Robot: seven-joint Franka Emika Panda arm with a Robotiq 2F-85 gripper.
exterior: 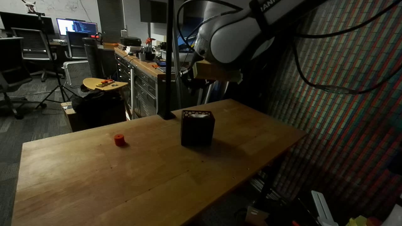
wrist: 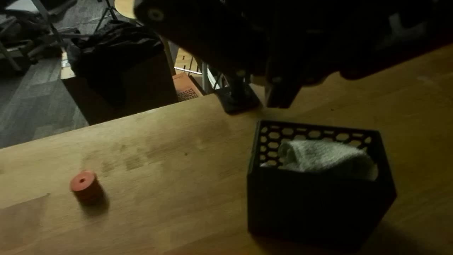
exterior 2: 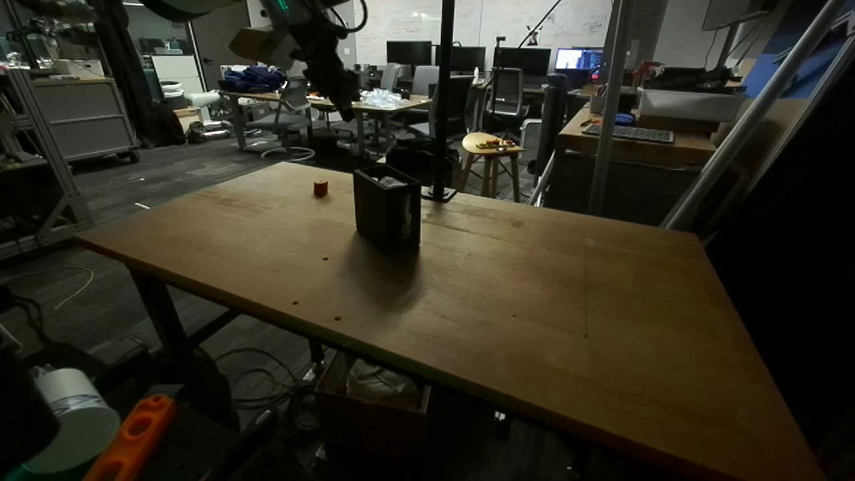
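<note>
A black box with a honeycomb rim [wrist: 322, 208] stands upright on the wooden table. Inside it lies a crumpled whitish cloth [wrist: 327, 155], its top showing near the rim. To the left of the box in the wrist view, a small red cylinder with a hole in its top [wrist: 87, 187] rests on the bare wood. My gripper hangs above the table, clear of the box, its dark fingers close together. It also shows in exterior view 2 as a dark shape [exterior 2: 346, 104] above the tabletop. Shadow hides whatever may be between the fingertips.
A black pole [exterior: 169, 75] rises from the table's far edge, close behind the box. Much of the tabletop [exterior: 124, 180] is clear. Beyond the far edge are a dark-draped carton [wrist: 123, 76] and a small stool [exterior 2: 490, 144].
</note>
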